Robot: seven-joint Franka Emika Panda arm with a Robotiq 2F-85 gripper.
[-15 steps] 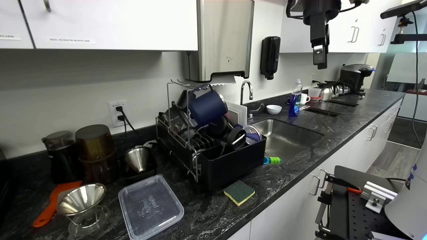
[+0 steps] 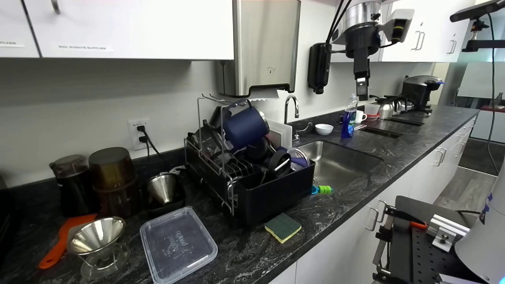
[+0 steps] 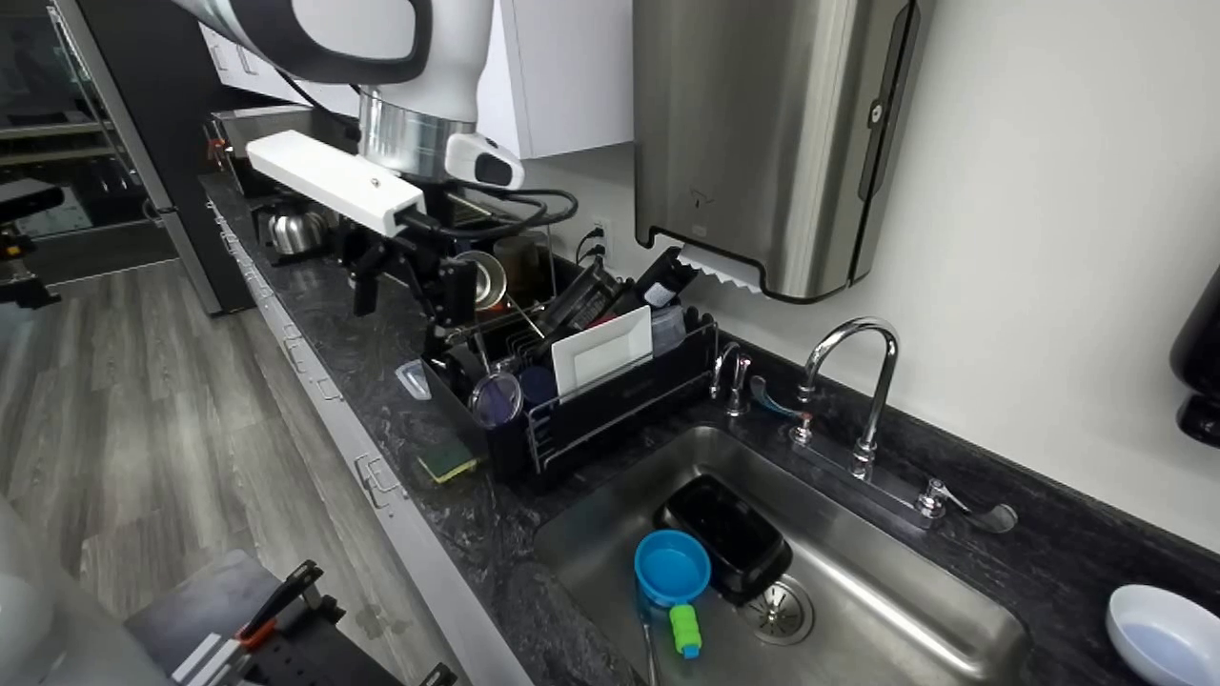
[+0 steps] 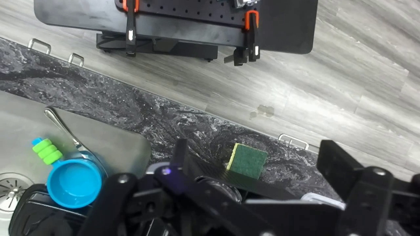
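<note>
My gripper (image 2: 362,90) hangs high above the counter, pointing down, open and empty. In the wrist view its black fingers (image 4: 330,157) stand wide apart. A green and yellow sponge (image 4: 248,161) shows in the gap between them, but it lies far below on the counter (image 2: 255,258), in front of the black dish rack (image 2: 279,191). The rack holds a dark blue mug (image 2: 246,127), a white square plate (image 3: 603,353) and other dishes. In the sink (image 3: 915,606) sit a blue cup (image 3: 672,566) with a green-banded handle and a black container (image 3: 732,532).
A clear lid (image 2: 178,243), a metal dripper (image 2: 97,234) and an orange-handled tool (image 2: 61,243) lie left of the rack. A soap bottle (image 2: 349,117) and white bowl (image 2: 324,129) stand beyond the sink. The faucet (image 3: 875,389) and towel dispenser (image 2: 267,47) rise behind.
In exterior view 1 my gripper has come lower and shifted left, and more of the arm's wrist is in view. The sponge, the rack and the counter items are where they were.
</note>
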